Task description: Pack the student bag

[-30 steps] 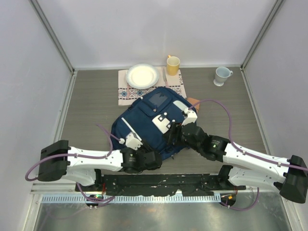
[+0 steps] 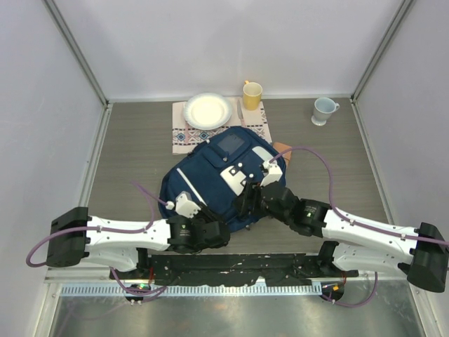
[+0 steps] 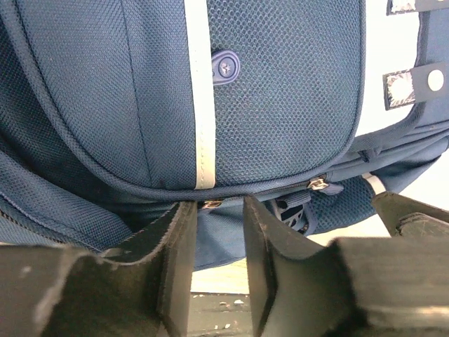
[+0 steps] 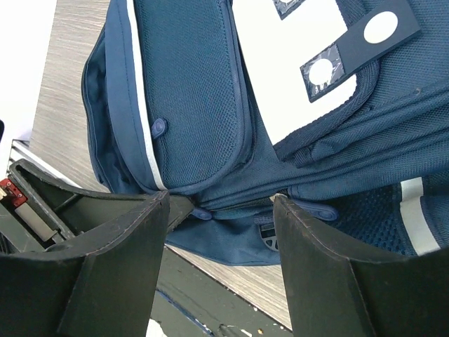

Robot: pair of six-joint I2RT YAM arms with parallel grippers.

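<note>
The navy student bag (image 2: pixel 207 175) lies flat on the table with its zipped edge towards me. My left gripper is part open at that edge, and a small metal zipper slider (image 3: pixel 212 204) shows in the gap between its fingers, not clamped. My right gripper stands wider open over the same edge. A second slider with a dark blue pull (image 4: pixel 316 209) lies by its right fingertip, and another pull (image 4: pixel 202 213) shows near the left one. Whether anything is inside the bag is hidden.
Beyond the bag lie a patterned mat (image 2: pixel 181 132), a white plate (image 2: pixel 208 111) and a yellow mug (image 2: pixel 252 95). A pale blue cup (image 2: pixel 323 110) stands at the back right. A finger of my left gripper reaches close to the right one. The left table side is clear.
My left gripper has shifted a little to the left along the bag's near edge. My right gripper has moved slightly left and towards the near edge. The bag has barely moved.
</note>
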